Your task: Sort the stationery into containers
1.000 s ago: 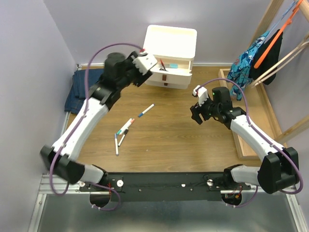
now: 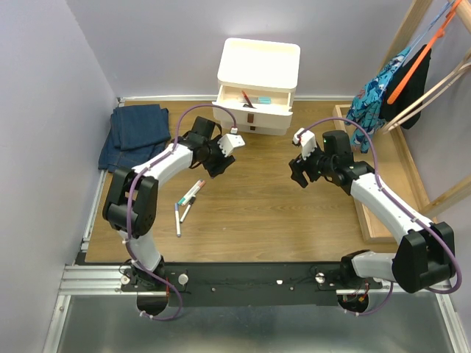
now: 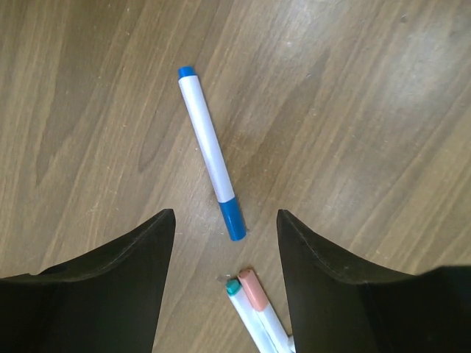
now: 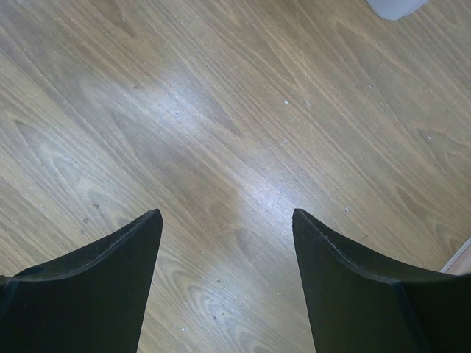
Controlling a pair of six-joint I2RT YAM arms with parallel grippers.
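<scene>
Several markers lie on the wooden table left of centre. In the left wrist view a white pen with blue ends lies just beyond my open left gripper, nothing held; a teal-capped marker and a pink-capped one are below it. In the top view, a drawer unit at the back has an open drawer with a dark-and-red item and a light blue one inside. My right gripper hangs over bare table, fingers apart, holding nothing.
Folded jeans lie at the back left. A wooden tray and a rack with hanging garments stand on the right. The centre and front right of the table are clear.
My left arm has moved from near the drawer down and toward the front, over the markers. My right arm looks still.
</scene>
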